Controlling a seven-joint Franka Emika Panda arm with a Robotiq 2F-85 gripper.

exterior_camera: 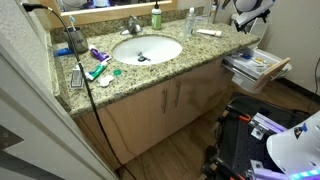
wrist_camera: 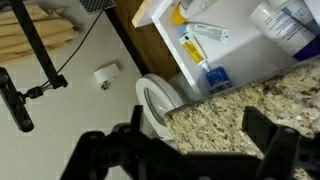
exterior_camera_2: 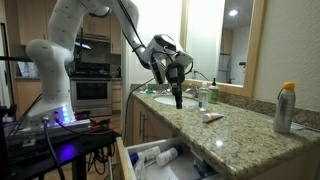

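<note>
My gripper stands open in the wrist view, its dark fingers wide apart with speckled counter and the open drawer visible beyond them. In exterior view 1 the gripper (exterior_camera: 250,18) shows at the top right, above the far end of the granite counter (exterior_camera: 135,80). Exterior view 2 has the gripper (exterior_camera_2: 168,88) hanging above the counter near the open drawer (exterior_camera_2: 128,165). Inside the drawer, the wrist view shows a white bottle (wrist_camera: 282,27), a blue-capped tube (wrist_camera: 218,78) and a small white packet (wrist_camera: 209,31).
A white tube (exterior_camera_2: 213,117) lies on the counter, with a clear bottle (exterior_camera_2: 203,98) behind it. An orange-topped bottle (exterior_camera_2: 286,105) stands at the far right. The sink (exterior_camera: 147,50) and brushes (exterior_camera: 96,68) are farther along. Much of the near counter is bare.
</note>
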